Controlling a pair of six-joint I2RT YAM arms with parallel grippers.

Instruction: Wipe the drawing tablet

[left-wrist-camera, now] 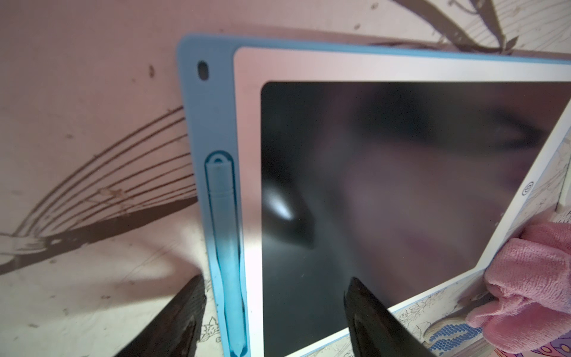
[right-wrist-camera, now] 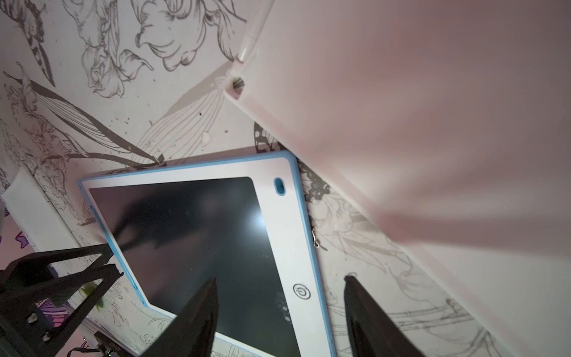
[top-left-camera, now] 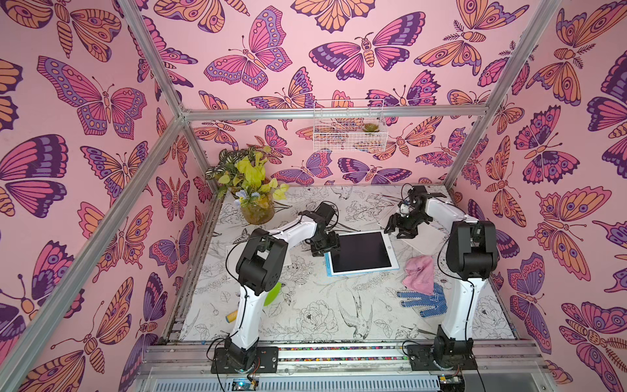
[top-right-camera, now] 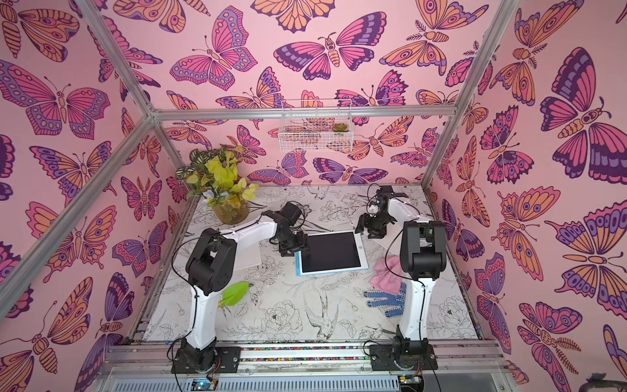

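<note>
The drawing tablet point(top-left-camera: 360, 252) lies flat mid-table, with a black screen, white frame and blue backing. Along its left edge sits a blue stylus point(left-wrist-camera: 224, 238) in a slot. My left gripper is open above that left edge, its fingertips apart on either side, nothing between them. Over the right edge, by the power button point(right-wrist-camera: 301, 291), my right gripper also has its fingers apart and empty. A crumpled pink cloth point(top-left-camera: 419, 273) rests on the table to the right front of the tablet, clear of both grippers.
A blue patterned glove point(top-left-camera: 424, 301) lies in front of the cloth. A white board point(right-wrist-camera: 416, 148) lies right of the tablet. A potted plant point(top-left-camera: 256, 207) stands back left, and a green leaf-shaped item point(top-right-camera: 235, 293) lies front left. The front middle is clear.
</note>
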